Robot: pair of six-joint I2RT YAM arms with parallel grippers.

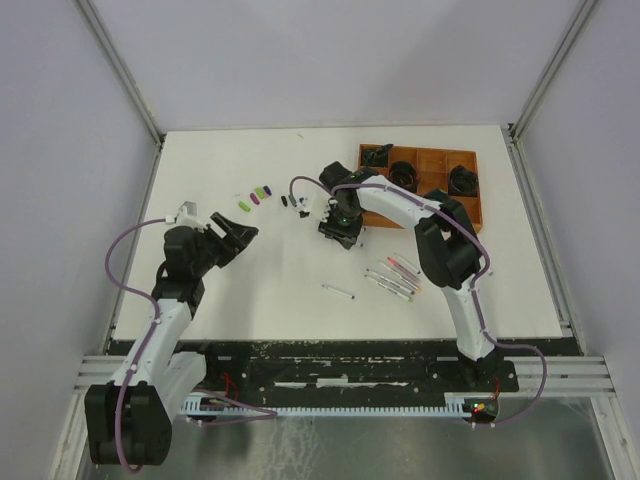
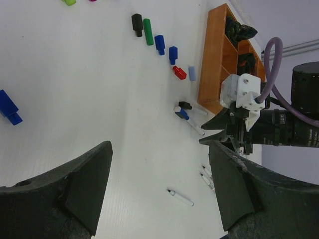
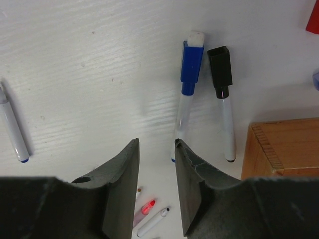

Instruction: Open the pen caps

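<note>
In the right wrist view a pen with a blue cap (image 3: pixel 191 64) lies on the white table beside a pen with a black cap (image 3: pixel 221 69). My right gripper hangs above, its fingers parted and nothing held between them; the blue-capped pen's lower end shows by the right fingertip. My left gripper (image 1: pixel 243 240) stands open and empty over the left of the table. A blue cap (image 2: pixel 8 106) lies loose at the left wrist view's left edge. Loose caps, among them a green cap (image 2: pixel 148 32) and a red cap (image 2: pixel 179 72), lie farther back.
Behind the right arm stands a wooden compartment box (image 1: pixel 430 160); its corner (image 3: pixel 284 144) is close to the right gripper. Several uncapped pens (image 1: pixel 393 277) lie at the right front, with a single uncapped pen (image 1: pixel 338 291) nearer the middle. The table's centre left is bare.
</note>
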